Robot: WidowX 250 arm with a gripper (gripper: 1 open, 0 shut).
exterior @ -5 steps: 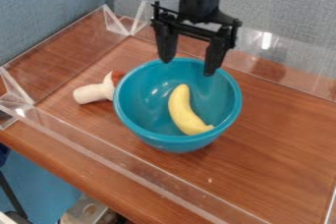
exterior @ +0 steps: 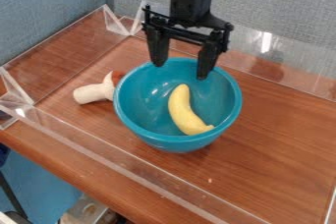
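Note:
My black gripper (exterior: pixel 183 57) hangs open above the back of a teal bowl (exterior: pixel 213 120), its two fingers spread wide with nothing visible between them. A yellow banana (exterior: pixel 188 112) lies inside the bowl. Left of the bowl, outside it, a pale cylindrical object (exterior: pixel 93 91) with a red part at one end lies on the wooden surface.
The wooden tabletop (exterior: pixel 269 169) is bordered by low clear plastic walls. It is free to the right of the bowl and at the back left. Grey padded walls stand behind, and a blue floor shows at the lower left.
The bowl, banana and pale object have not moved.

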